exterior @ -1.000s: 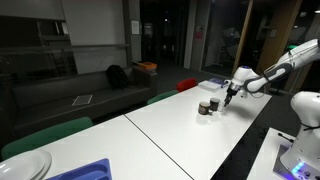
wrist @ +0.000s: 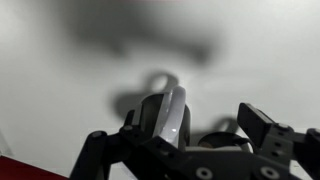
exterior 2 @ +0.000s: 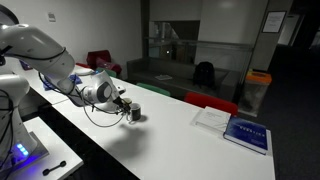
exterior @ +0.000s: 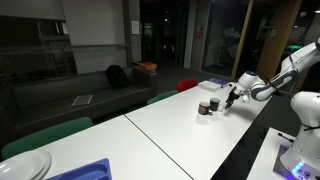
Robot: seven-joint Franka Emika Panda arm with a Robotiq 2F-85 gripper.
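Observation:
Two dark mugs stand close together on the white table: one mug and a second mug, with my gripper just beside them. From the other side, a dark mug shows near the gripper. In the wrist view, the gripper is open, its fingers far apart. A dark mug with a pale rim and a handle appears between them; whether they touch it is unclear. Part of another round dark thing shows near the other finger.
A blue tray and white plates lie at one end of the table. A white book and a dark blue book lie at an end too. Much of the white tabletop is clear. Chairs stand along its far side.
The arm has shifted slightly and sits a little lower beside the mugs. The mugs appear unmoved.

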